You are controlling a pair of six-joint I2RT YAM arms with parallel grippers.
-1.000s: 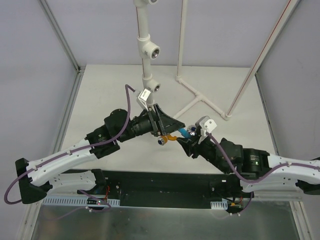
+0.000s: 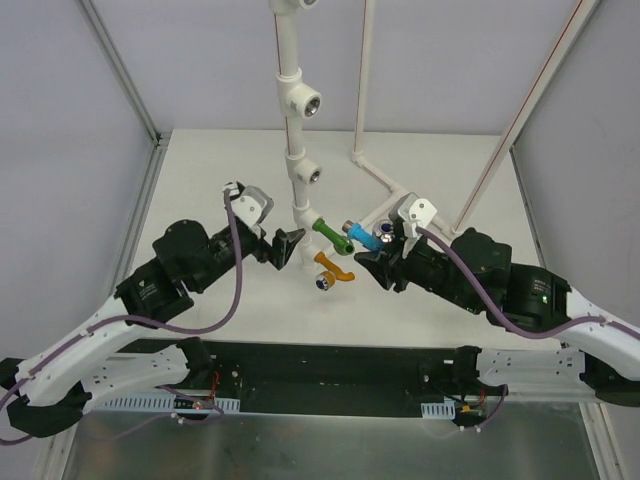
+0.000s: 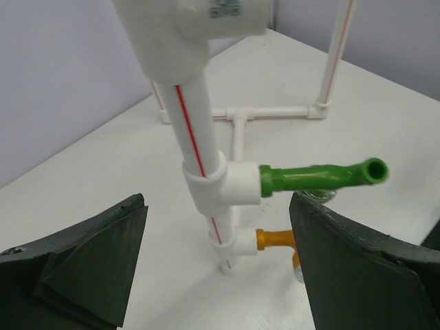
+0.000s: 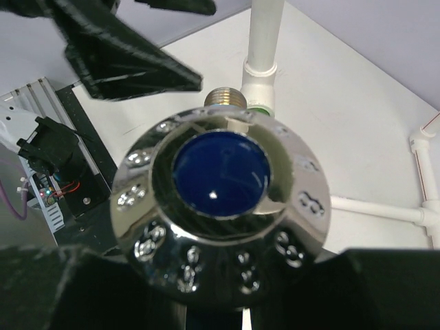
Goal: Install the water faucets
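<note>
A blue faucet point(image 2: 362, 236) with a round chrome handle is held by my right gripper point(image 2: 384, 260), shut on it. Its brass threaded end point(image 4: 225, 97) points toward the pipe, apart from any socket. In the right wrist view the handle's blue centre point(image 4: 221, 173) fills the middle and hides the grip. My left gripper point(image 2: 290, 248) is open left of the pipe, nothing between its fingers. A green faucet point(image 3: 320, 177) sits in a socket of the white standing pipe point(image 3: 189, 117). Below it an orange faucet point(image 3: 276, 238) sits in the lowest socket.
Higher on the pipe, a socket point(image 2: 308, 172) and another above it point(image 2: 305, 101) are empty. Thin white pipes point(image 2: 375, 172) run over the white board behind. The board left of the standing pipe point(image 2: 190, 180) is clear.
My left gripper swung from the green and blue faucets out to the left, opened, and is now turned toward the pipe. The right gripper moved away a little with the blue faucet.
</note>
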